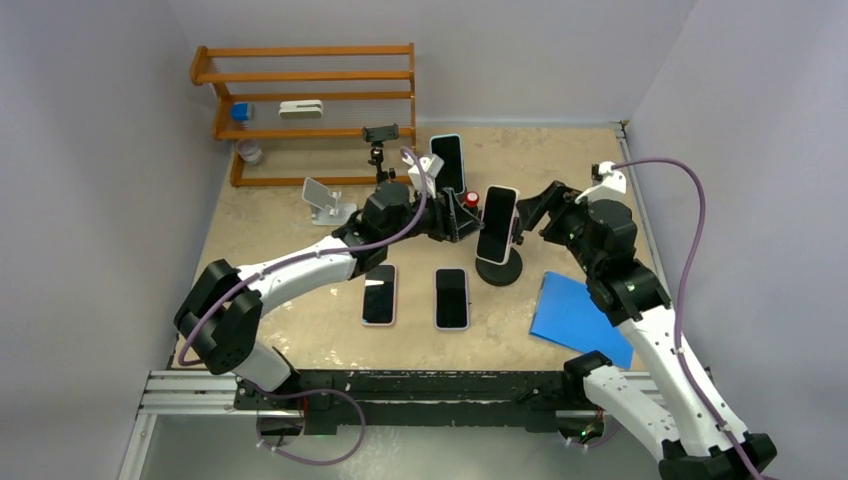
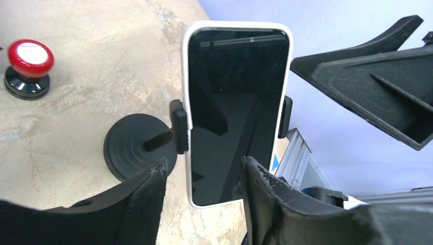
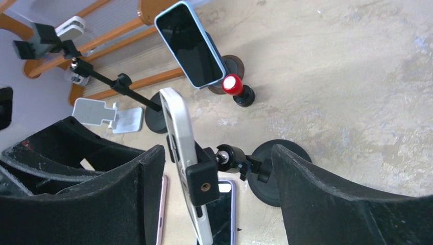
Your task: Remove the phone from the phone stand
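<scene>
A white-edged phone (image 1: 497, 224) sits upright in the clamp of a phone stand with a round black base (image 1: 499, 268). In the left wrist view, the stand's side clamps (image 2: 178, 126) grip both long edges of the phone (image 2: 237, 117). My left gripper (image 1: 472, 226) is just left of the phone, partly open, nothing between its fingers. On the right, my right gripper (image 1: 532, 222) stands apart from the phone, partly open and empty. In the right wrist view the phone (image 3: 179, 127) shows edge-on, with a clamp (image 3: 202, 182) around its side.
Two phones lie flat in front, one at the left (image 1: 379, 296) and one in the middle (image 1: 451, 299). Behind are another stand-held phone (image 1: 447, 162), a red-topped knob (image 1: 471, 199) and a wooden rack (image 1: 300, 75). A blue folder (image 1: 580, 318) lies front right.
</scene>
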